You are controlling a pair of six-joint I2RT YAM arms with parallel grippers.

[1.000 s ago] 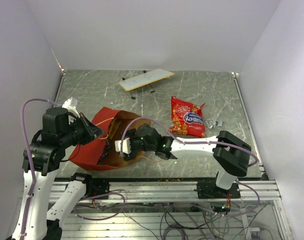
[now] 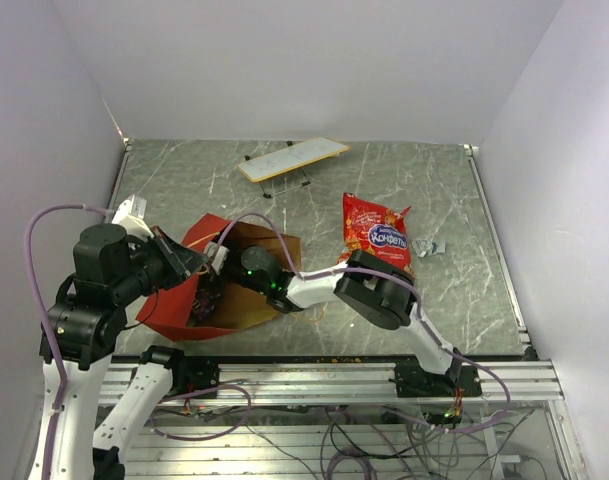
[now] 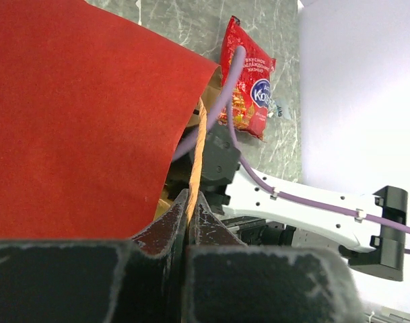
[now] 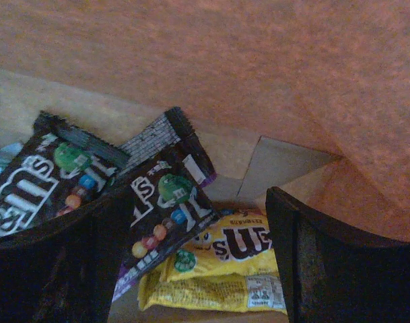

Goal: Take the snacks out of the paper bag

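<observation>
A red paper bag (image 2: 174, 310) lies on its side in the top view, its tan inside facing right. My left gripper is shut on its twisted paper handle (image 3: 197, 158); the red side fills much of that view. My right gripper is open inside the bag. In its view, dark M&M's packs (image 4: 157, 222) lie at left and middle, with yellow M&M's packs (image 4: 225, 256) between and beyond its fingertips at lower middle.
A red candy bag (image 2: 374, 230) lies behind the right arm, with a small clear wrapper (image 2: 429, 247) beside it. A white board on a stand (image 2: 292, 158) is at the back. The grey table is otherwise mostly clear.
My right gripper has moved left and up in the top view, deeper into the paper bag. The left arm has shifted slightly, still at the handle.
</observation>
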